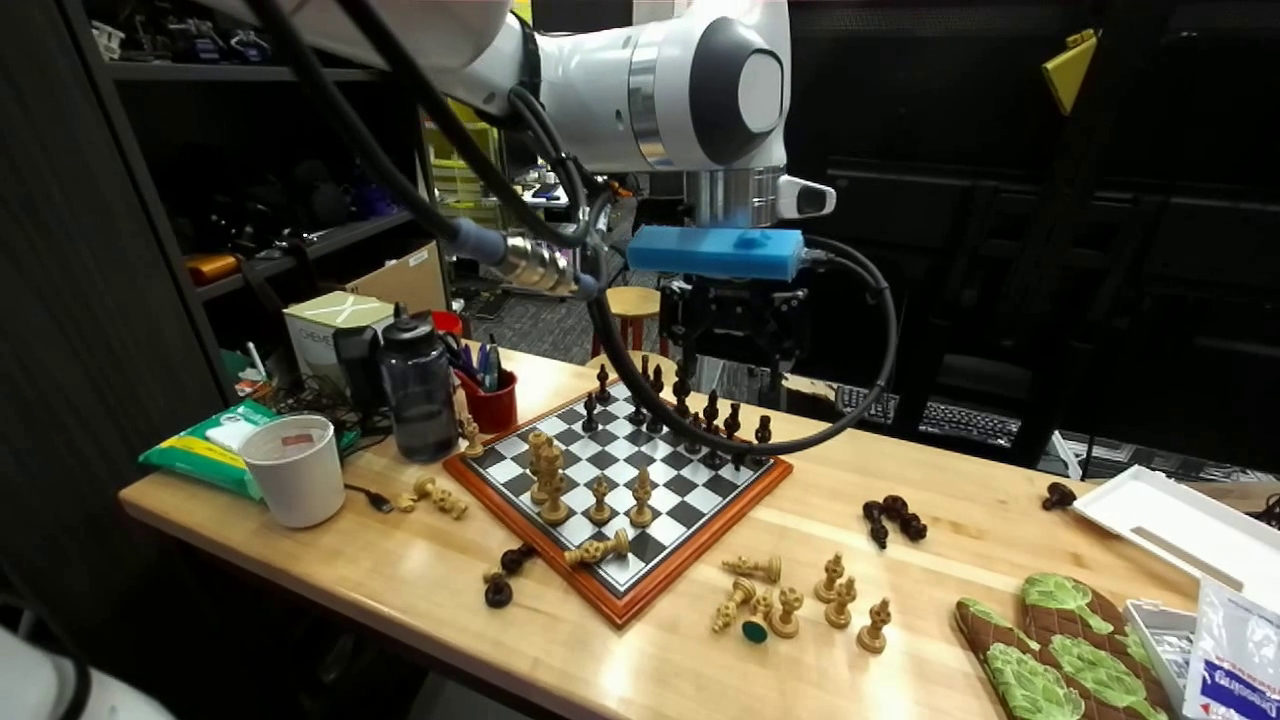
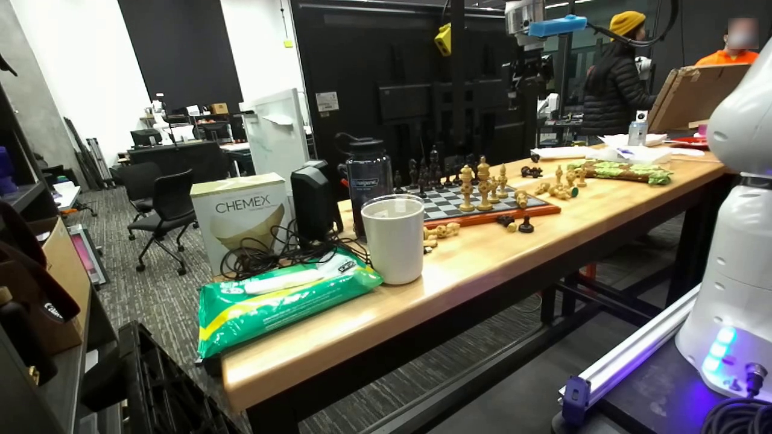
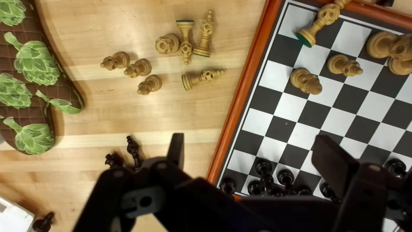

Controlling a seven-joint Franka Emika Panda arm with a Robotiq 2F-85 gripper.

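Observation:
My gripper [image 1: 732,374] hangs above the far right side of the chessboard [image 1: 708,542], its fingers wide apart. In the wrist view, nothing lies between the two fingers; the gap spans the board's orange edge [image 3: 240,91]. Dark pieces [image 3: 285,177] stand close together on the far rows, partly hidden by the gripper. Several tan pieces [image 3: 307,81] stand on the near side of the board, and one tan piece [image 1: 596,548] lies across its near edge.
Loose tan pieces [image 1: 786,612] and dark pieces [image 1: 894,518] rest right of the board. Farther right are an oven mitt [image 1: 1080,648] and a white tray [image 1: 1182,528]. A white cup [image 1: 294,472], a dark bottle [image 1: 420,396] and a red pen holder [image 1: 489,402] stand left.

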